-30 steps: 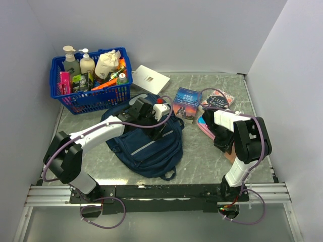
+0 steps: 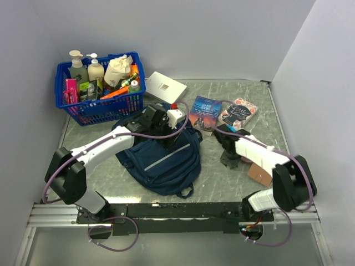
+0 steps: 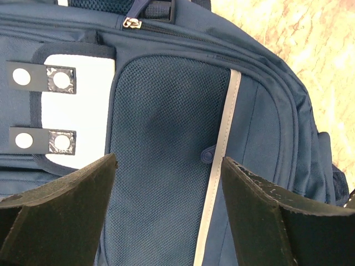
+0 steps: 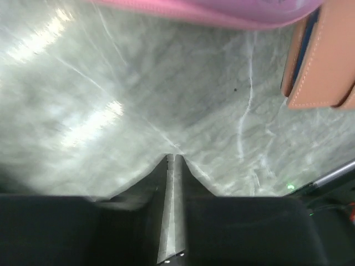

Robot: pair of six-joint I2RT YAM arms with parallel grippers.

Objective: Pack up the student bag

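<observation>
The navy backpack [image 2: 163,166] lies on the table, with my left gripper over its front pocket, fingers apart and only fabric below. My right gripper hangs over bare marble; its fingertips look close together, blurred, with nothing visible between them. Above it in the right wrist view are a pink case [image 4: 233,12] and a tan leather item [image 4: 313,72]. The books Jane Eyre [image 2: 203,113] and a pink-covered one [image 2: 238,113] lie at the back right.
A full blue basket [image 2: 77,111] stands at the back left. A white flat item [image 2: 165,88] lies behind the backpack. Walls border the back and right side. Marble shows between the backpack and the tan item, with my right gripper over it.
My right arm has moved left, away from the tan item at the right, toward the middle of the table. The left arm has barely changed.
</observation>
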